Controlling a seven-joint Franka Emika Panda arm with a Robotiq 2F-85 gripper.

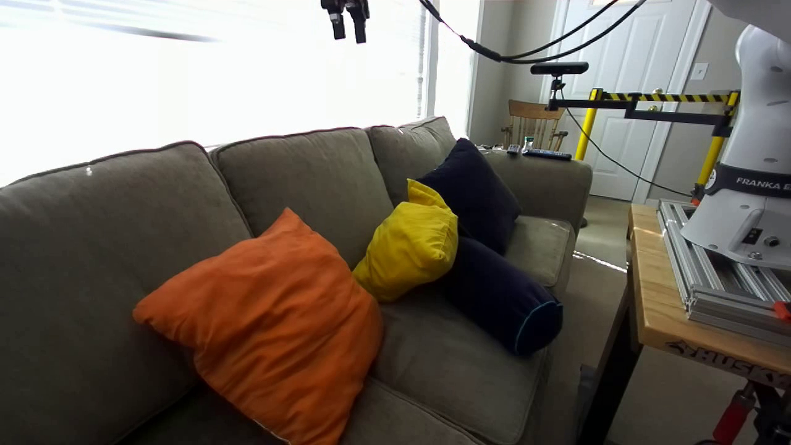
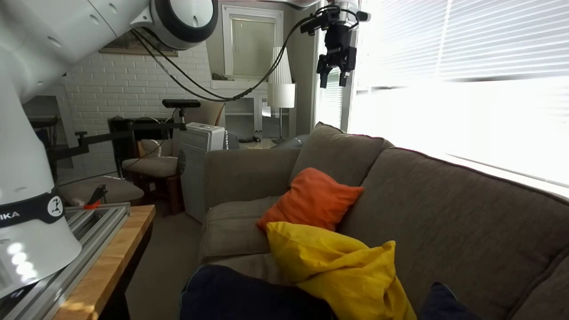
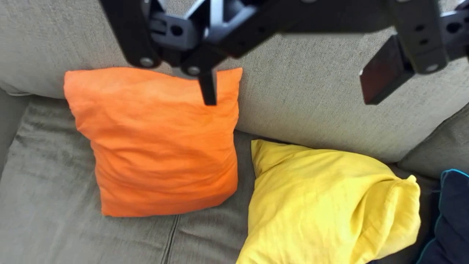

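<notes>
High above the couch, my gripper hangs open and empty, pointing down in front of the window. Its fingertips barely enter the top of exterior view 1. Below it in the wrist view, an orange pillow leans on the couch back at left, and a crumpled yellow pillow lies to its right. No pillow touches my fingers. A dark navy bolster lies along the seat beside the yellow pillow, and a navy square pillow leans behind it.
The grey couch has bare seat at its front and far end. Remotes and a small bottle rest on its far arm. The robot base stands on a wooden table. Black cables loop beside the arm.
</notes>
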